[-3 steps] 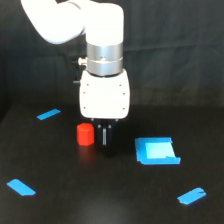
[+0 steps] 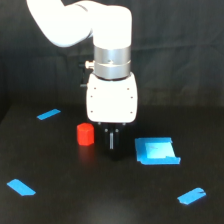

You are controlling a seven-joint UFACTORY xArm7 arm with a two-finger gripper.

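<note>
A small red six-sided block (image 2: 86, 134) stands on the dark table, left of the middle of the view. Just to its right hangs my gripper (image 2: 111, 139), pointing down from its white hand, with a narrow gap between it and the block. The fingers are dark against the dark background, so whether they are open or shut does not show. I see no object held by them. Right of the gripper lies a square outlined in blue tape (image 2: 173, 161), its inside pale blue and empty.
Loose blue tape strips mark the table: one at the back left (image 2: 48, 114), one at the front left (image 2: 21, 187) and one at the front right (image 2: 191, 196). A black curtain (image 2: 180, 60) closes off the back. The front middle of the table is bare.
My gripper has shifted a little to the right and slightly lower in the view, away from the red block. The block and the tape square look unmoved.
</note>
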